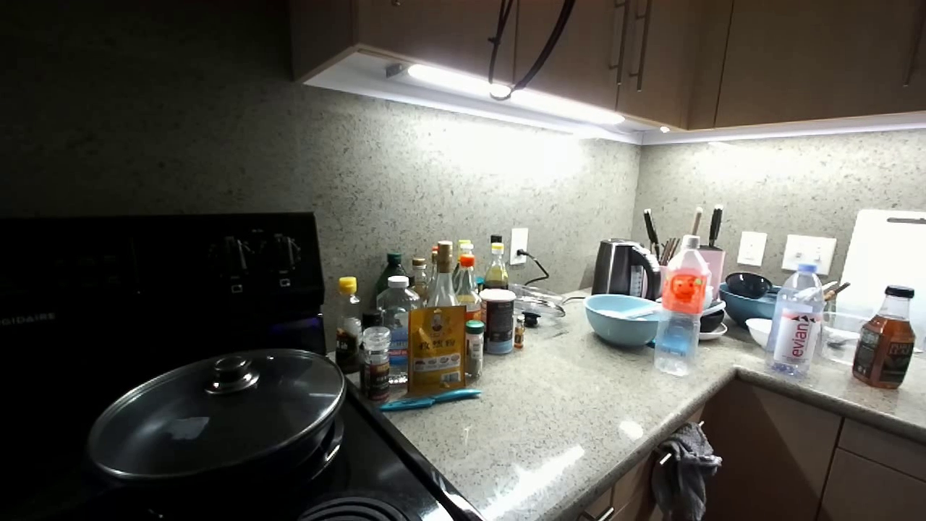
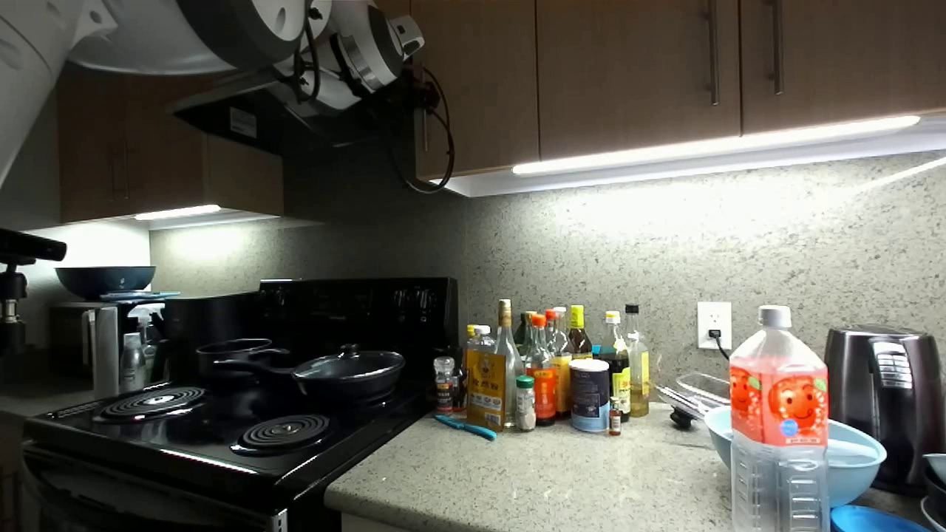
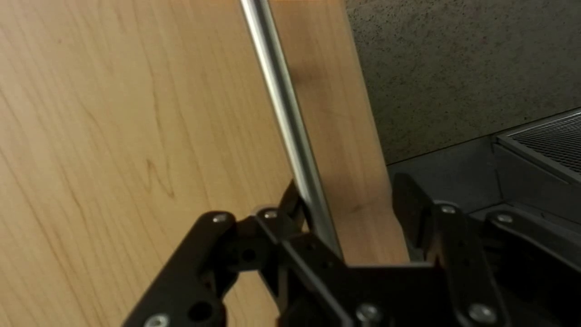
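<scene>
A pale wood cabinet door (image 3: 136,109) fills the left of the wrist view, with a slim metal bar handle (image 3: 283,103) running along it. My gripper is at the handle's upper part, shut with the handle and the strip of door beside it between its fingers. One finger sits by the handle, partly behind it; the other lies along the door's side edge. In exterior view 2 the white arm (image 2: 355,53) reaches up to the upper cabinets, the gripper dark and indistinct there.
Below are a black stove (image 2: 213,434) and a lidded pan (image 1: 217,417). Several bottles and a yellow pouch (image 1: 436,347) stand on the counter (image 1: 538,434) by the wall. A red-labelled bottle (image 2: 780,408), a blue bowl (image 1: 621,318) and a kettle (image 1: 623,269) are farther right.
</scene>
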